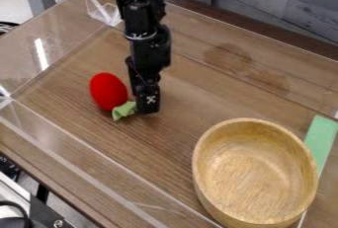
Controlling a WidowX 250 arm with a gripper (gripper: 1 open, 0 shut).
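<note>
The black arm reaches down from the top centre, its gripper (142, 99) low over the table just right of a red oval object (107, 90). A small green piece (125, 111) pokes out beside the red object, at the gripper's tips. The gripper is open; whether the green piece lies between its fingers is hard to tell.
A large wooden bowl (254, 173) fills the lower right, with a light green strip (319, 138) beside it. The rest of the wooden table (238, 64) is mostly clear. A clear plastic item (103, 7) stands at the upper left.
</note>
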